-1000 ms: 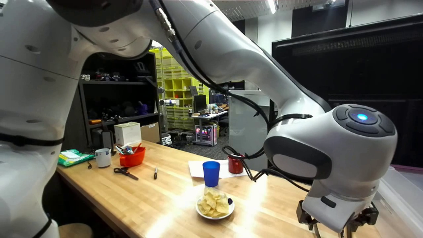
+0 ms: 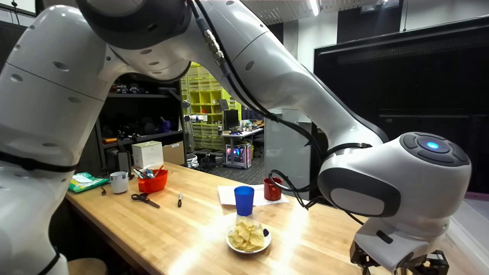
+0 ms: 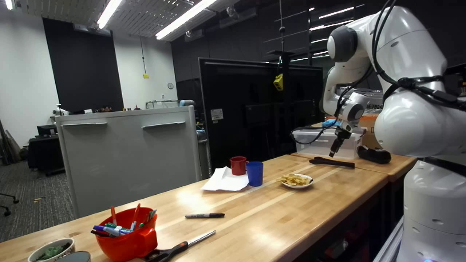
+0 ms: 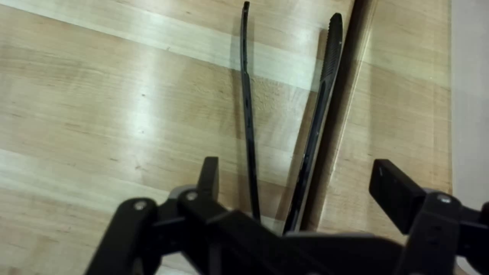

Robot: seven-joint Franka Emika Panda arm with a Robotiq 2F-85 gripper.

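Black tongs (image 4: pixel 250 123) lie on the wooden table in the wrist view, their two arms spread in a narrow V. Their near end is hidden behind my gripper's body. My gripper is open above them, one finger to the left of both tong arms and the other to the right, with nothing gripped. From the side, in exterior view 2, the gripper (image 3: pixel 334 148) hangs just over the tongs (image 3: pixel 332 163). In exterior view 1 the gripper (image 2: pixel 399 266) is cut by the bottom edge.
Chips fill a white plate (image 2: pixel 230 245) beside a blue cup (image 2: pixel 244 201); a red mug (image 2: pixel 273 189) stands behind. A clear bin (image 3: pixel 312 144) and a black object (image 3: pixel 374 154) sit near the gripper. Farther off are a red pen container (image 3: pixel 131 244), scissors (image 3: pixel 179 248) and a marker (image 3: pixel 204 215).
The arm's end has shifted to the right and slightly lower in exterior view 1. Plate, cup and mug stay where they were.
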